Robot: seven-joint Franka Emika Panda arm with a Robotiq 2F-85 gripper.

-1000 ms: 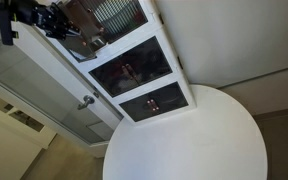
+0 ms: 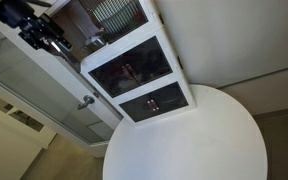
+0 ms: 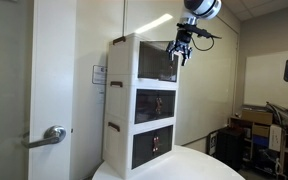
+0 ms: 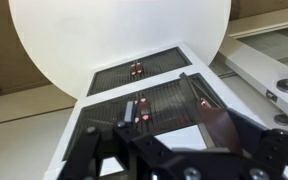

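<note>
A white cabinet [image 3: 121,101] of stacked compartments stands upright on a round white table [image 2: 189,145]. Dark doors front its middle compartment [image 2: 132,68] and lower compartment [image 2: 154,103], both shut, with paired reddish handles at their centres. Ribbed and brownish surfaces show at the top compartment [image 2: 114,14], where a small silvery object [image 2: 96,42] is visible. My gripper [image 2: 59,46] is open beside the top compartment, with nothing seen held. The wrist view looks down the cabinet front, and a brown panel [image 4: 220,126] lies close by the fingers; whether they touch cannot be told.
A door with a metal lever handle [image 3: 54,133] stands beside the cabinet. Boxes and dark equipment [image 3: 254,125] are in the room's far right. The table top in front of the cabinet is bare.
The gripper has moved left in exterior view 1, away from the top compartment, uncovering more of it. The cabinet and the table look unmoved.
</note>
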